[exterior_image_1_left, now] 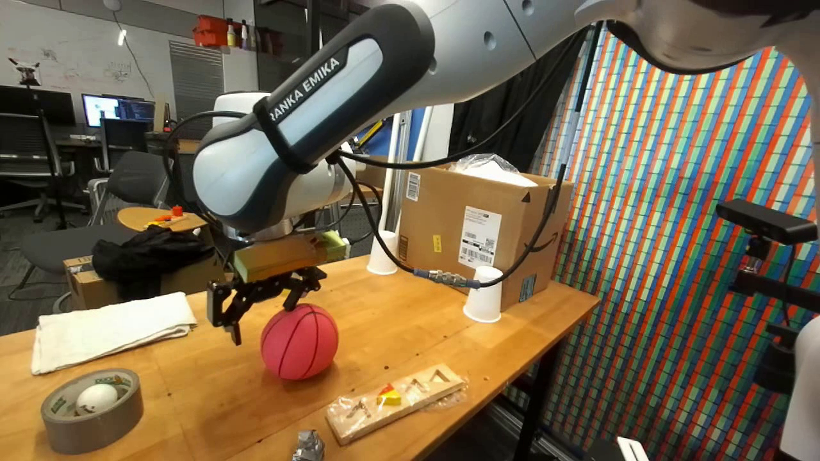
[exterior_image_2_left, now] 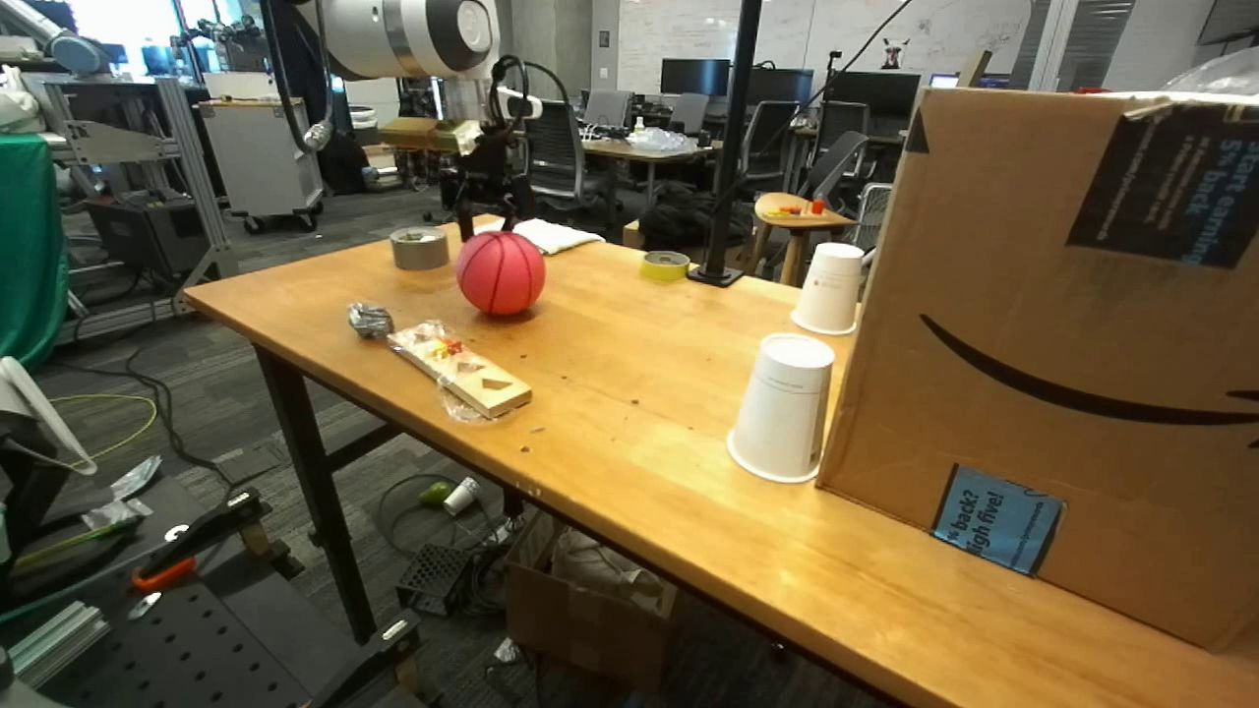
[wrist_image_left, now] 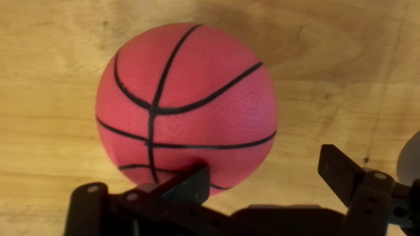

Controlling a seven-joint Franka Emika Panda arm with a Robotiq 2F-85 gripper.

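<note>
The pink-red ball with black basketball lines [exterior_image_1_left: 301,343] rests on the wooden table. My gripper [exterior_image_1_left: 262,319] stands open beside and above it. In the wrist view, one of the fingers [wrist_image_left: 193,186] overlaps the ball's lower edge and seems to touch it. The opposite fingertip [wrist_image_left: 334,165] is well clear, over bare wood. Nothing sits between the fingers except the ball's near edge, so the ball is not gripped. From the second exterior view, the ball [exterior_image_2_left: 501,273] lies just under my fingers.
A grey tape roll [exterior_image_1_left: 92,426] with a white ball [exterior_image_1_left: 97,399] inside stands at the left. Nearby are a white cloth [exterior_image_1_left: 115,330], a wooden shape board [exterior_image_1_left: 396,403] and crumpled foil [exterior_image_1_left: 309,445]. White cups [exterior_image_1_left: 484,296] and a large cardboard box [exterior_image_1_left: 476,223] occupy the far right.
</note>
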